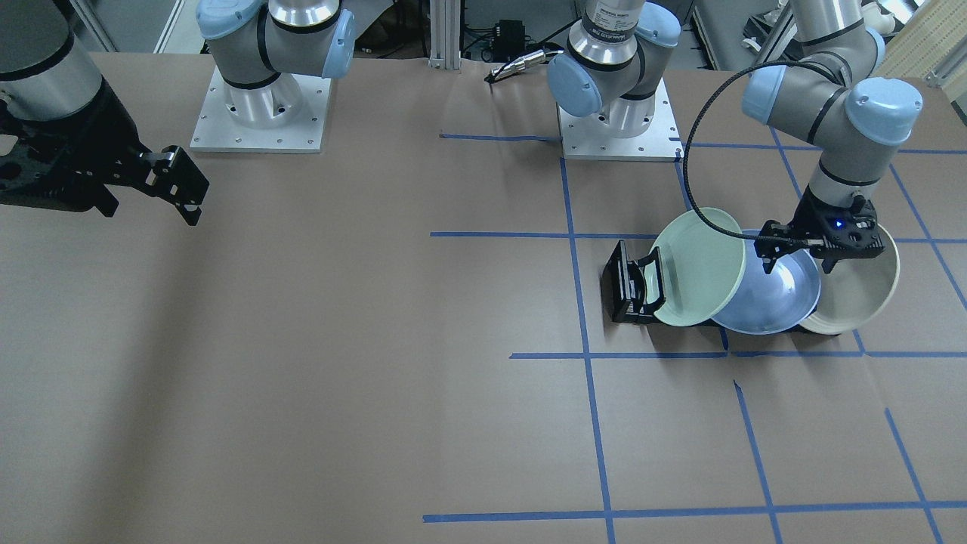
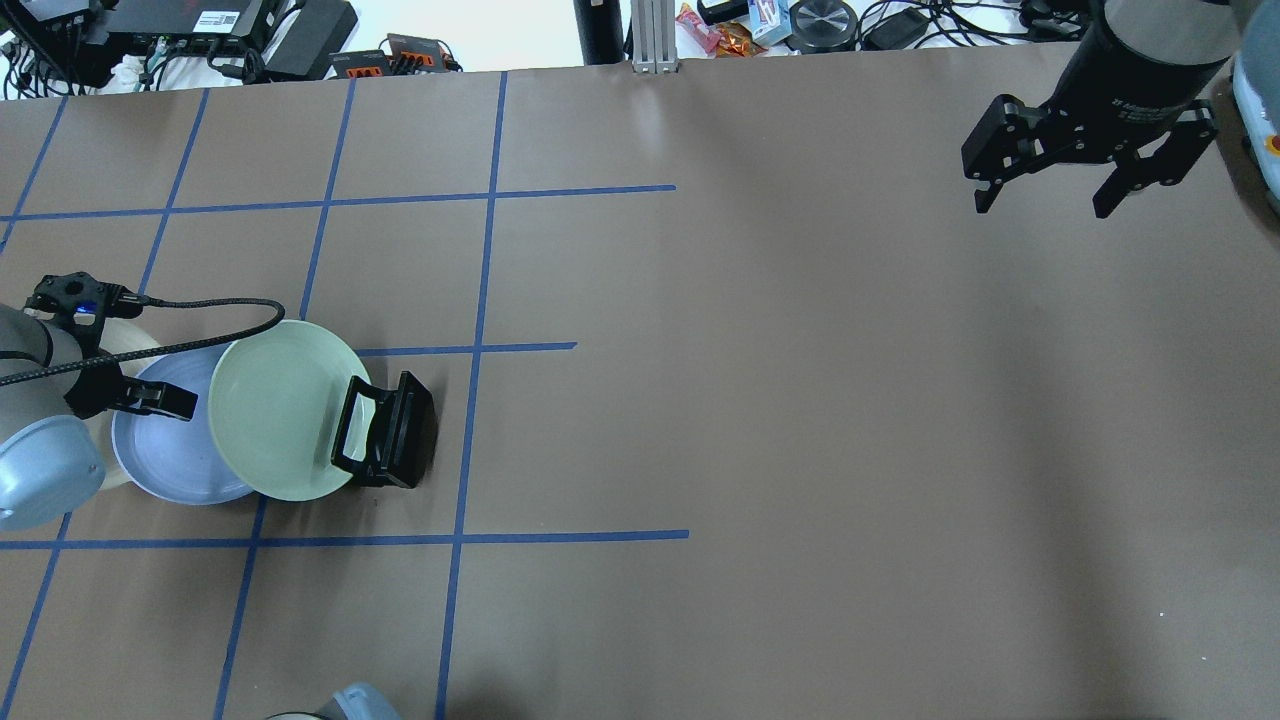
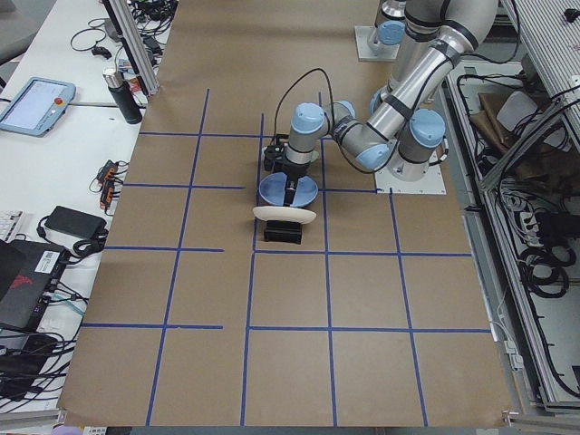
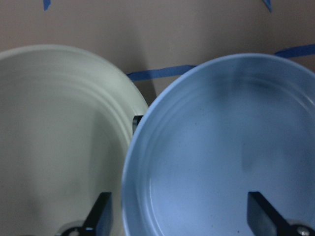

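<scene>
My gripper [image 1: 798, 263] hangs open over a black rack [image 1: 632, 290] holding three tilted plates: a pale green plate [image 1: 696, 272], a blue plate [image 1: 766, 295] and a cream plate [image 1: 852, 299]. In the left wrist view the two fingertips straddle the near rim of the blue plate [image 4: 221, 147], one over the cream plate [image 4: 54, 142], the other over the blue plate's face, with a gap between. Whether they touch either plate I cannot tell.
A second black gripper [image 2: 1080, 156] hangs at the far side, away from the rack. Other arms on white base plates stand along the table edge. The taped table [image 2: 780, 420] is clear elsewhere.
</scene>
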